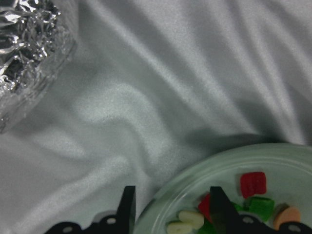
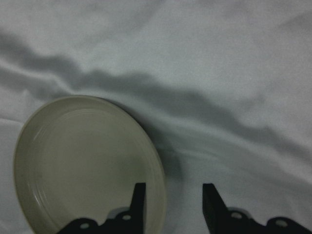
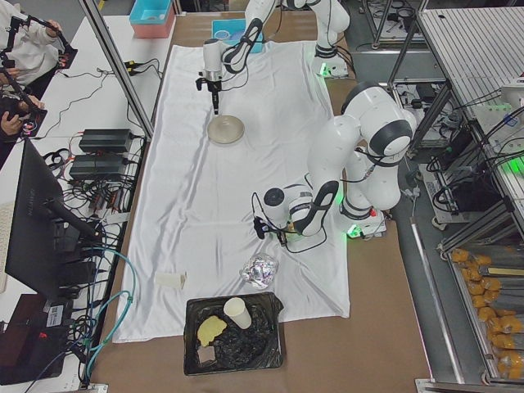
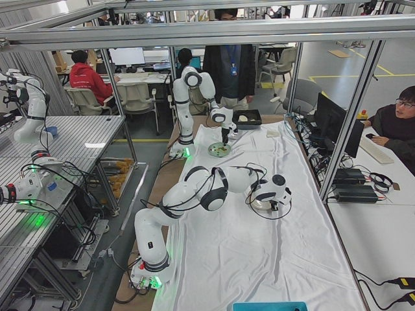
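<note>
A green plate (image 1: 292, 165) holds several small red, green, cream and orange pieces, below my left gripper. Its fingers stand apart with nothing visible between them. Crumpled foil (image 1: 29, 63) lies on the white cloth beside the plate, also seen in the camera left view. An empty beige plate (image 2: 85, 156) lies on the cloth under my right gripper, which is open over the plate's edge, nothing between its fingers.
A black tray (image 3: 270, 352) with a white cylinder (image 3: 237, 313) and a yellow item stands at the near end. A pale block (image 3: 170, 279) lies on the cloth. A blue bin (image 4: 269, 306) sits at the far end. The cloth's middle is fairly clear.
</note>
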